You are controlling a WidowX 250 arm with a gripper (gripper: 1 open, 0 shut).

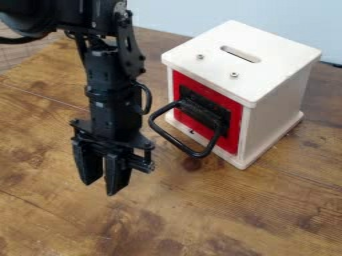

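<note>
My black gripper (103,170) points down, low over the wooden table at the left of the camera view, left of a white wooden box (247,70). The box has a red front with a black panel and a black looped handle (197,150) that sticks out toward the gripper without visibly being held. The two fingers are a little apart; nothing shows between them.
The box's top has a slot (241,54) and two small bolts. The wooden table (171,220) is bare in front and at the left. A white wall (314,20) runs behind at the upper right.
</note>
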